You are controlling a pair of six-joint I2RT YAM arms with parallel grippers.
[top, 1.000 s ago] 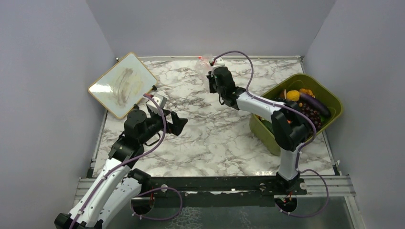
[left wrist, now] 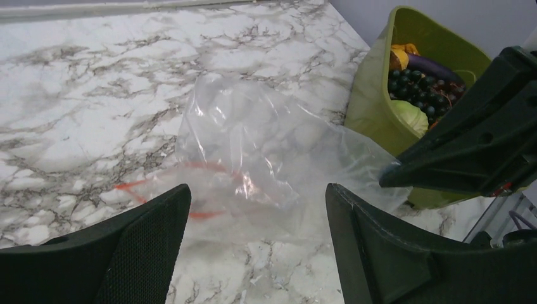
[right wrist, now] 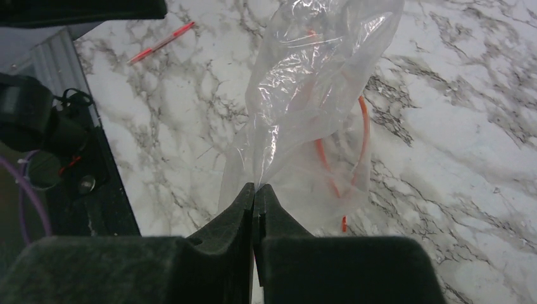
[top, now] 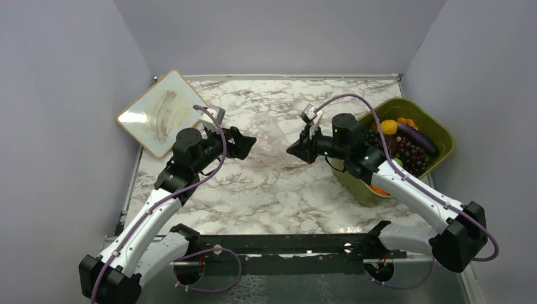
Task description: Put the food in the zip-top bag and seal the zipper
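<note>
Between my two arms hangs a clear zip top bag with red-orange strips along it. In the right wrist view my right gripper is shut on the bag's edge, and the film spreads beyond its fingertips. My left gripper stands open. The bag appears beyond the gap between its fingers, and I see no grip on it there. Food lies in the green bin: dark grapes, an eggplant and a yellow fruit.
The green bin stands on the right, partly under my right arm. A stained whiteboard leans at the back left. Bare marble tabletop shows in front of the bag.
My right gripper has come forward and to the right from the back of the table, bringing the bag with it. My left gripper has moved back and slightly right, close to the bag.
</note>
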